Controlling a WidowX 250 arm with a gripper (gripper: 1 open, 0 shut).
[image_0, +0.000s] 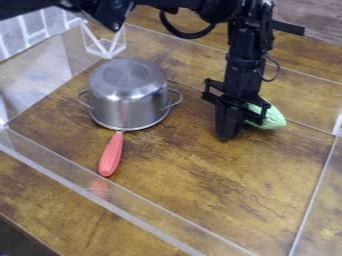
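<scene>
My black gripper (230, 118) reaches down from the top of the camera view onto a pale green object (273, 119) on the wooden table, right of centre. The object pokes out to the right of the gripper, which partly hides it. The fingers look close together at the table; whether anything is between them is hard to tell. A steel pot (128, 92) with two side handles stands to the left, and a pink-red elongated object (111, 154) lies below it.
Clear plastic walls or edges (120, 208) border the work area. A clear plastic frame (104, 40) is at the back left. The front middle of the table (207, 190) is clear.
</scene>
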